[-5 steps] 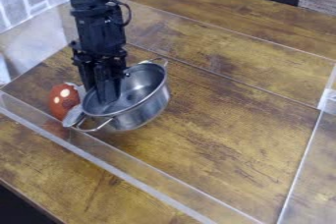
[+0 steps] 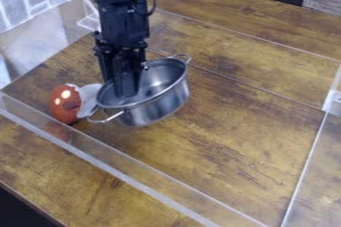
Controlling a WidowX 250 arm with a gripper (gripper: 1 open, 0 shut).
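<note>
A steel pot (image 2: 158, 104) with two wire handles sits tilted at the left-middle of the camera view. My black gripper (image 2: 123, 82) reaches down from above into the pot's left side, its fingertips hidden at or inside the rim; it looks shut, though what lies between the fingers is hard to see. Left of the pot is a glossy red-orange object (image 2: 64, 103), with a pale item (image 2: 88, 99) between it and the pot.
Clear plastic walls border the wooden table (image 2: 246, 121) along the left, front and right. The middle and right of the table are bare.
Over the last second the pot and my gripper have shifted slightly rightward and a little upward in view; more of the pale item shows.
</note>
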